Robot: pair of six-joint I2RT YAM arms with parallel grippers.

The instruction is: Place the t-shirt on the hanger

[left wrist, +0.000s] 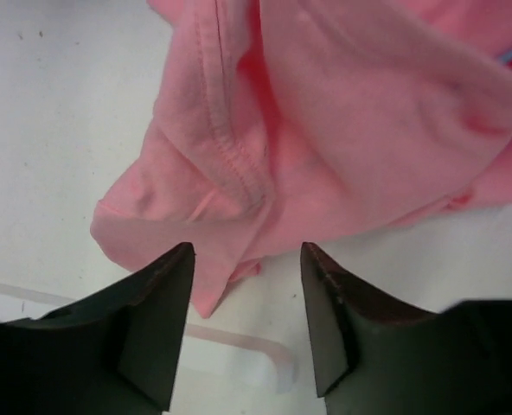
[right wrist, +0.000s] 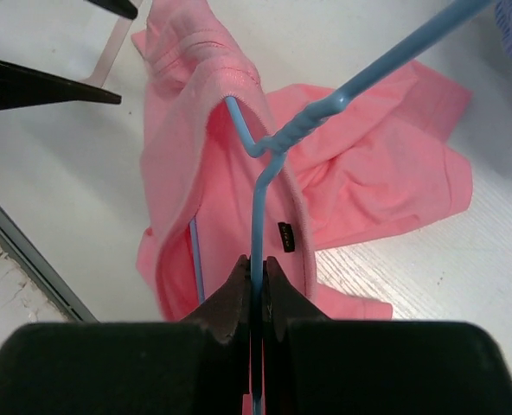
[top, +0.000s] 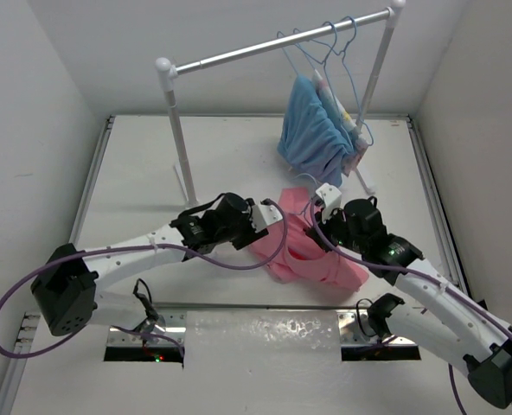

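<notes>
The pink t-shirt [top: 334, 272] lies rumpled on the white table, its opening spread around a blue hanger [right wrist: 368, 79]. My right gripper is shut on the hanger, whose lower part reaches into the shirt in the right wrist view. My left gripper is part open above the shirt's edge at the left, nothing seen between its fingers; it also shows at the upper left of the right wrist view, beside the raised pink fold.
A white rack [top: 239, 54] stands at the back with blue hangers carrying a blue garment [top: 312, 138] and a patterned one behind it. The table [top: 135, 173] is clear at the left.
</notes>
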